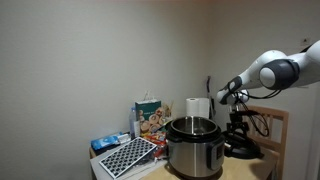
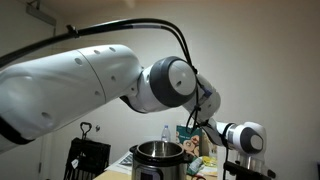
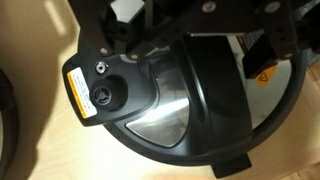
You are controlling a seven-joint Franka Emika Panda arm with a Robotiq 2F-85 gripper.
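Observation:
A black pot lid (image 1: 243, 152) lies on the wooden table, to the right of the open steel-and-black pressure cooker (image 1: 195, 158). Seen from above in the wrist view, the lid (image 3: 170, 155) has a raised handle (image 3: 215, 110) across its middle and a valve at its left side. My gripper is open over the lid, its dark fingers apart on either side of the handle's upper end. Whether they touch the lid cannot be told. From the side, the gripper (image 1: 238, 129) appears just above the lid.
A black-and-white perforated tray (image 1: 125, 157), a blue box (image 1: 107, 142), a patterned bag (image 1: 148, 116) and a paper towel roll (image 1: 197, 107) stand left of or behind the cooker. A wooden chair (image 1: 280, 125) is behind the lid. Bare tabletop (image 3: 45, 140) shows beside the lid.

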